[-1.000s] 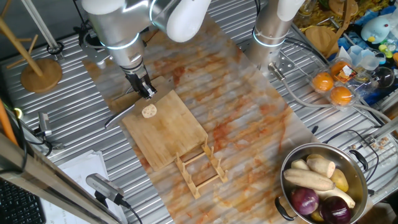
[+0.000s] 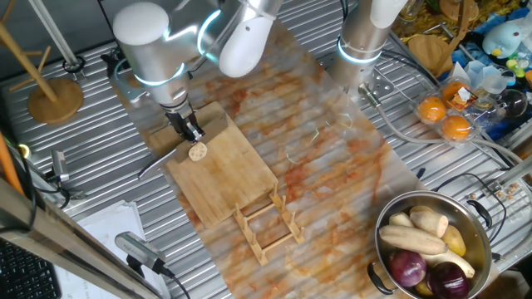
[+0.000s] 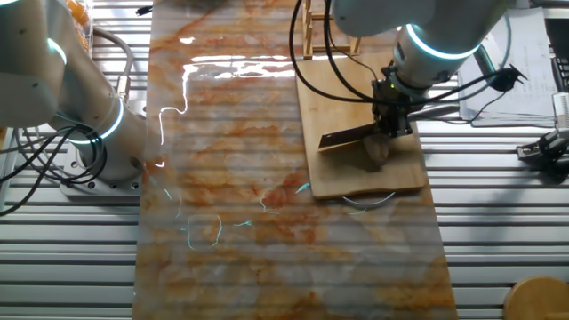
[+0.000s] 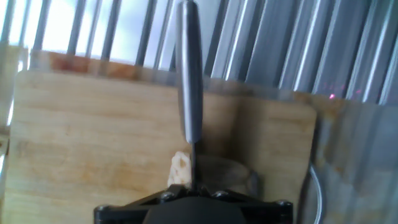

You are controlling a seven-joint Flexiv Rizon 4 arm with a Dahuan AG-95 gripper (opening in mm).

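My gripper (image 2: 192, 133) is shut on a knife, low over the wooden cutting board (image 2: 224, 178). To one side of the gripper sticks out the knife's grey handle (image 4: 190, 81); its broad blade (image 3: 348, 136) reaches out the other way. Right by the blade is a pale piece of food with holes in its cut face, like lotus root (image 2: 198, 151). In the wrist view part of this lotus root (image 4: 179, 169) shows left of the knife, close to the fingers. Whether the blade's edge touches or enters it, I cannot tell.
At one end of the board stands a small wooden rack (image 2: 270, 228). A steel pot (image 2: 384, 241) holds pale roots and purple vegetables. My own arm's base (image 2: 359, 62) stands across the marbled mat (image 2: 332, 178), whose middle is clear.
The gripper and knife have shifted slightly toward the lotus root in exterior view 1.
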